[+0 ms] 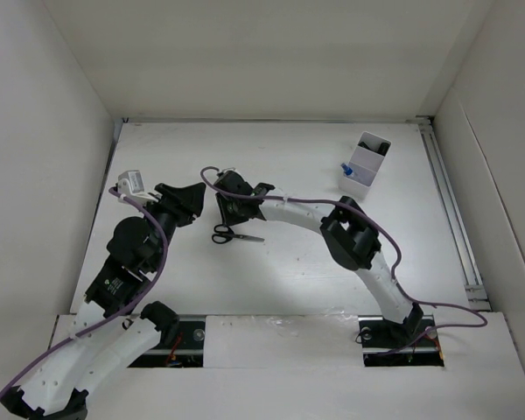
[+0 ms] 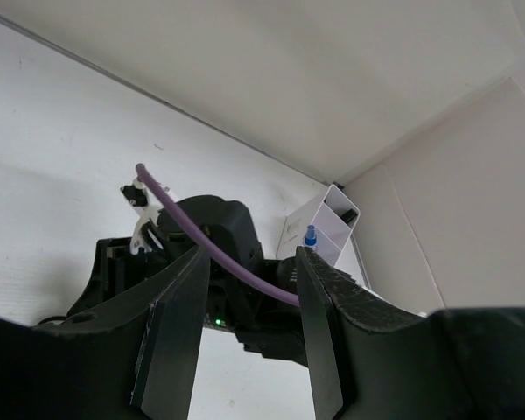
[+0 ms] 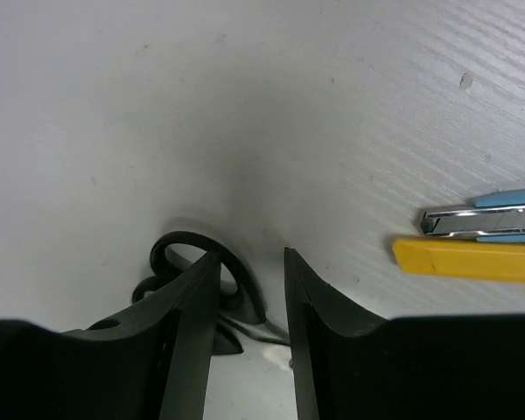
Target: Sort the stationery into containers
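Note:
Black-handled scissors (image 1: 230, 236) lie on the white table just below my right gripper (image 1: 230, 213); in the right wrist view their loops (image 3: 197, 238) sit between and behind its parted fingers, which hold nothing visible. A yellow utility knife (image 3: 464, 261) and a metal-and-blue one (image 3: 481, 219) lie to the right in that view. My left gripper (image 1: 189, 199) hangs at the left, fingers apart with nothing between them. A white divided container (image 1: 360, 175) at the back right holds dark items and a blue item (image 2: 310, 236).
The right arm stretches across the middle of the table (image 1: 289, 271). Walls close in the back and sides, with a metal rail along the edges. The front middle and back middle of the table are clear.

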